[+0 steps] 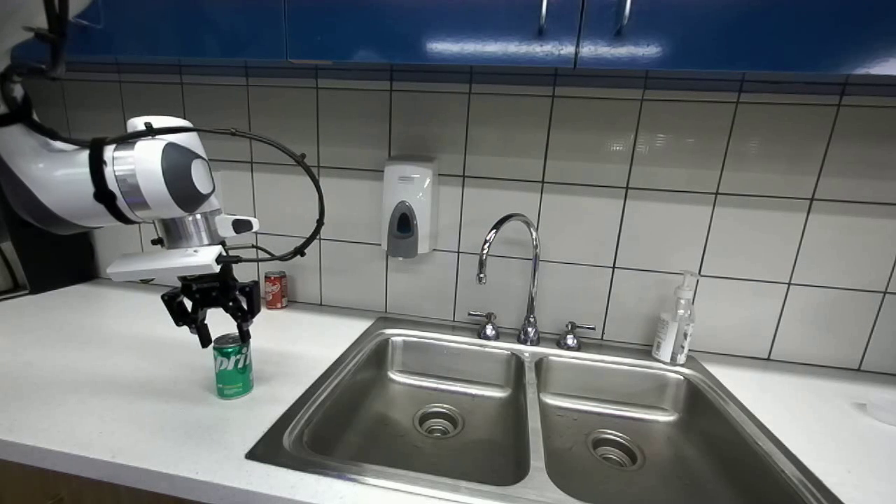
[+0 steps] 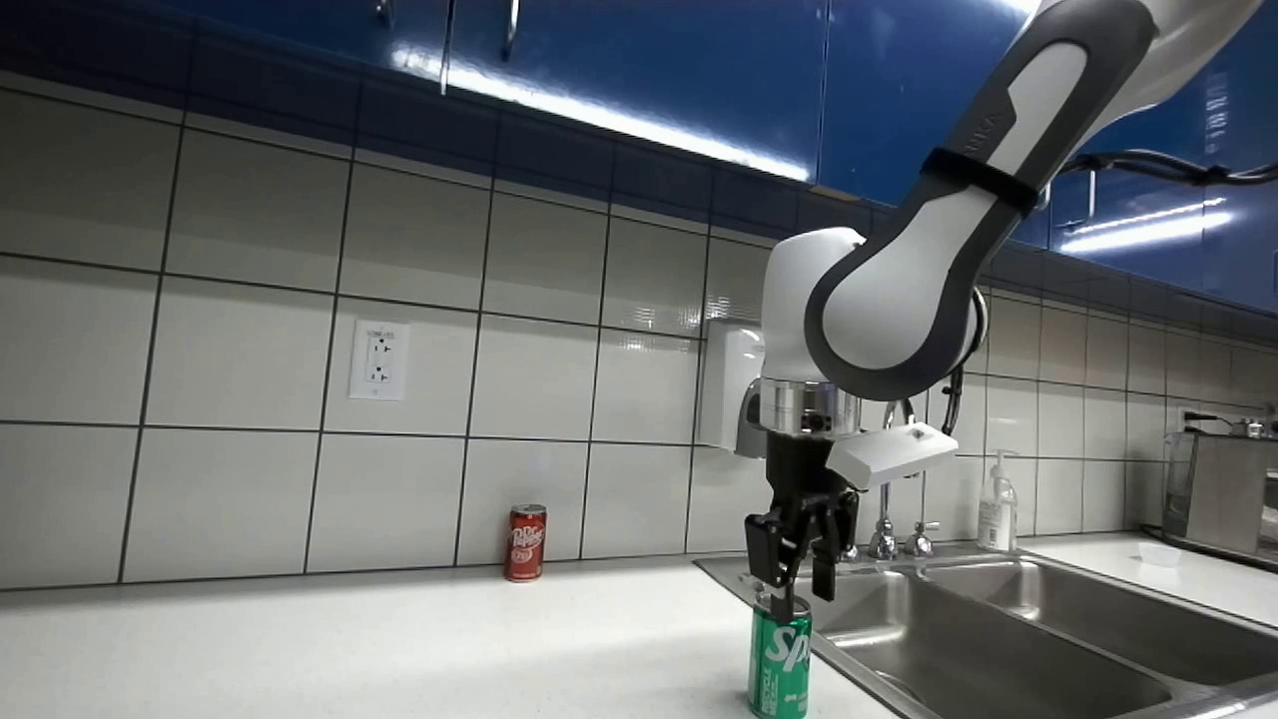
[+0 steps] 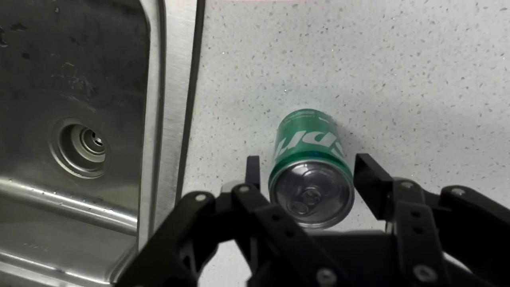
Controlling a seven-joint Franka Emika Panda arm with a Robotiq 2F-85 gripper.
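Note:
A green Sprite can stands upright on the white counter, left of the sink. My gripper is open just above the can's top, its two fingers apart on either side and not closed on it. In the wrist view the can shows its lid towards me, between the spread fingertips of the gripper. From the second exterior view, the gripper hangs over the can, with one fingertip overlapping its rim in the picture.
A red Dr Pepper can stands by the tiled wall. The double steel sink with its tall faucet lies right of the green can, and a soap bottle stands behind it. The counter to the left is clear.

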